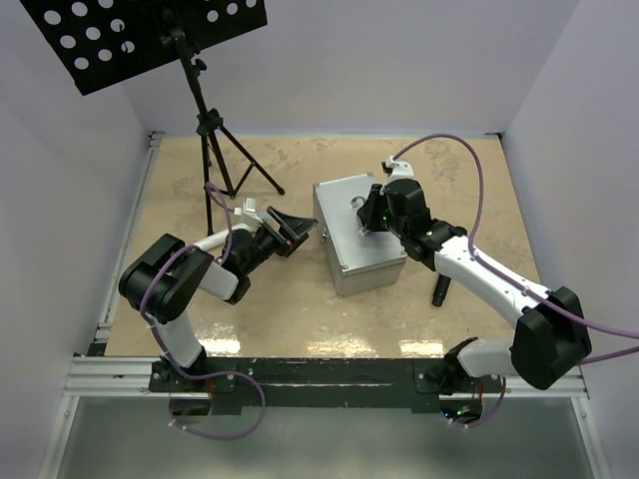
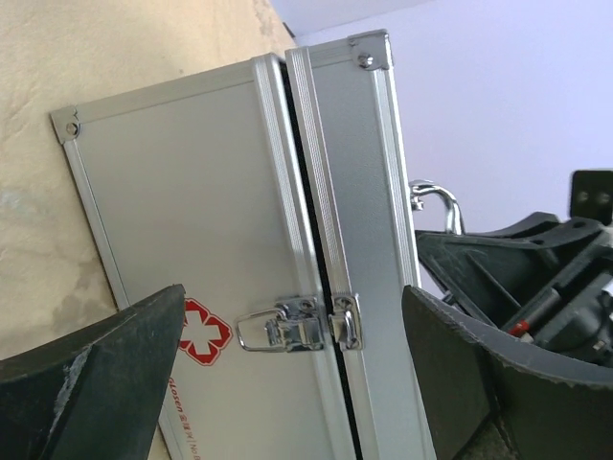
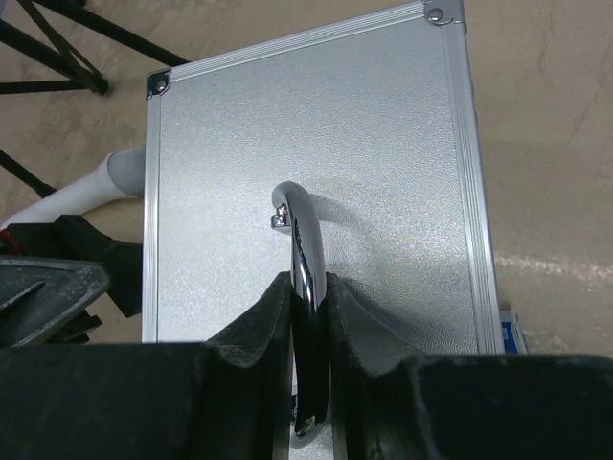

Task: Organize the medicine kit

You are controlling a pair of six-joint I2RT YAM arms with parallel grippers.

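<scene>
A silver medicine kit (image 1: 361,239) stands near the middle of the table, its lid (image 3: 383,125) facing up in the right wrist view. On the lid is a chrome handle (image 3: 305,240), and my right gripper is shut on it. My left gripper (image 1: 311,228), open and empty, faces the kit's left side. In the left wrist view its fingers (image 2: 110,383) frame a red cross emblem (image 2: 205,332) and a metal latch (image 2: 287,326). The latch loop hangs loose from the catch (image 2: 346,322). A narrow dark gap shows between lid and body.
A black music stand (image 1: 215,125) rises at the back left. A white tube (image 1: 212,240) lies behind the left arm. Right of the kit lies a black object (image 1: 440,290). The table front (image 1: 300,309) is clear.
</scene>
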